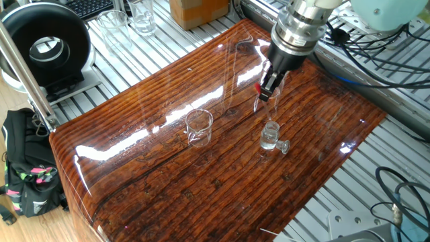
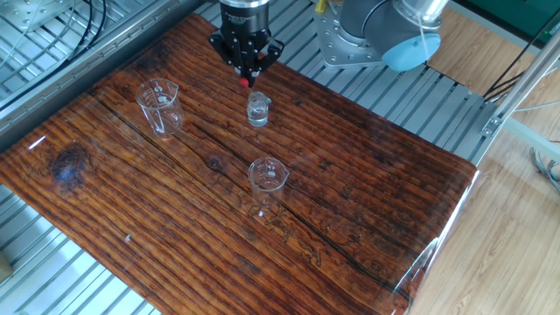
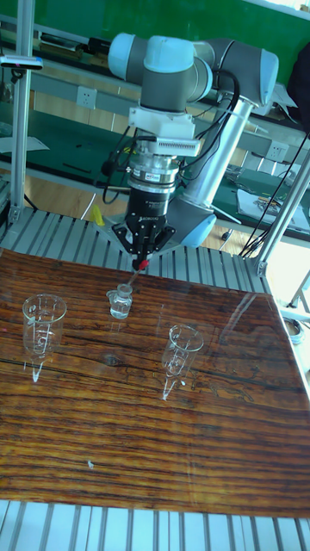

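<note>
My gripper (image 3: 138,261) points down above the far part of the table, its fingertips closed on a small red-topped thin item (image 3: 143,263). A faint thin line runs below the red in exterior view 3; its lower end is hard to make out. Beneath and near it stands a small clear glass bottle (image 1: 269,136) holding clear liquid. A glass stopper (image 1: 283,146) lies beside the bottle. One empty-looking beaker (image 2: 268,179) stands on the open table. Another beaker (image 2: 161,108) stands further off and is partly behind my gripper (image 1: 266,94) in exterior view 1.
The glossy brown wooden table (image 1: 148,195) has clear room in its front half. More glassware (image 1: 114,30) and a cardboard box (image 1: 199,10) stand on the slatted metal surface beyond. Black cables (image 1: 363,64) hang near the arm.
</note>
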